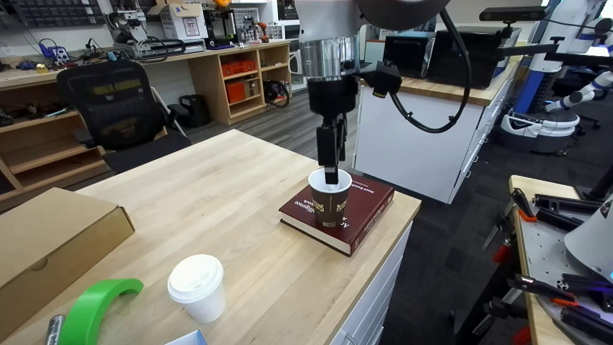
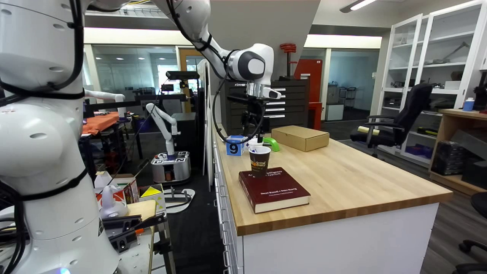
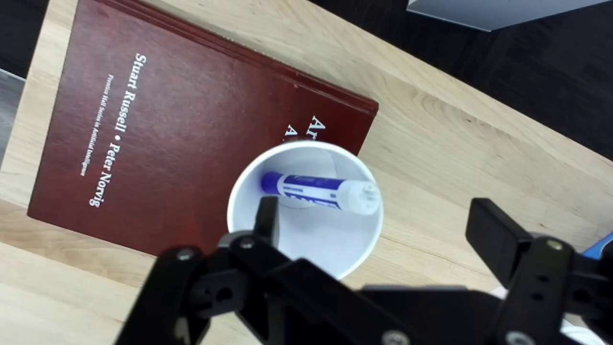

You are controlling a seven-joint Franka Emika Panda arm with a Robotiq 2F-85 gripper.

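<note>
A dark brown paper cup (image 1: 330, 206) with a white inside stands upright on a maroon book (image 1: 368, 198). Inside it leans a purple-and-white marker (image 3: 313, 191), its pale end by the rim. My gripper is open, with nothing gripped. In the wrist view one finger (image 3: 267, 217) overlaps the cup's inside, while the other finger (image 3: 495, 238) shows beyond the rim, over the table. From exterior view 1, a fingertip (image 1: 331, 175) appears at the cup mouth; contact with the cup cannot be told.
A lidded white cup (image 1: 198, 287), a green arch (image 1: 95, 307) and a cardboard box (image 1: 57, 247) occupy the table's other end. A blue block (image 2: 234, 146) marked 9 sits near the edge. Clear wood spreads across the middle, and the table's edge runs close beside the book.
</note>
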